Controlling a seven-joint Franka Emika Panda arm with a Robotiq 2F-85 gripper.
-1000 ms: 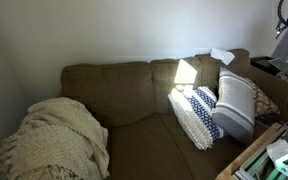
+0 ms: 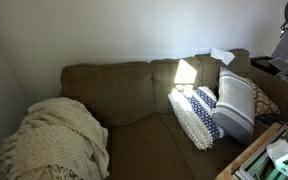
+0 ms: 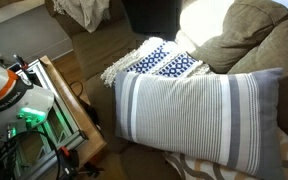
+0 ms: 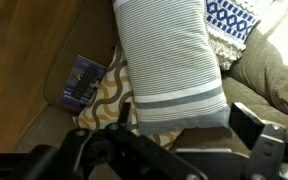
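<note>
My gripper stands open in the wrist view, its dark fingers spread to either side with nothing held. Below them lies a grey-and-white striped pillow (image 4: pixel 174 55) with grey bands near its ends, apart from the fingers as far as I can tell. That same pillow (image 3: pixel 199 115) leans in the sofa corner in exterior view 2. Beside it rests a blue-and-white patterned pillow (image 2: pixel 194 115) with fringed edges. A tan-and-white patterned cushion (image 4: pixel 112 90) is partly covered by the striped one. The gripper's fingertips do not show clearly in either exterior view.
A dark flat rectangular object (image 4: pixel 82 82) lies on the seat near the tan cushion. The brown sofa (image 2: pixel 109 90) has a clear middle seat, with a cream knitted throw (image 2: pixel 54 140) over its left end. The robot base (image 2: pixel 287 155) stands beside a wooden edge at the right.
The dark arm parts at the upper right edge of exterior view 1 have shifted slightly. The pillows and throw have not moved.
</note>
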